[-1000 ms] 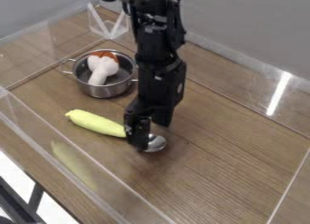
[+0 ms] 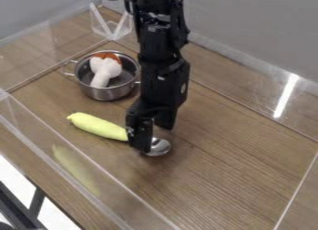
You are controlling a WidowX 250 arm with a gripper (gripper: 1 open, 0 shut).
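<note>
My black gripper [image 2: 152, 131] reaches down to the table, over a small shiny metal object [image 2: 158, 148], round at the visible end and partly hidden by the fingers. Whether the fingers are open or shut on it is unclear. A yellow corn-like object [image 2: 97, 124] lies just left of the gripper, its right end near the fingers.
A steel pot [image 2: 84, 76] holding a white and orange object [image 2: 106, 68] stands behind at the left. A white item [image 2: 113, 24] sits at the back. The wooden table [image 2: 236, 159] is clear on the right, with walls behind.
The gripper has shifted very slightly; otherwise little differs.
</note>
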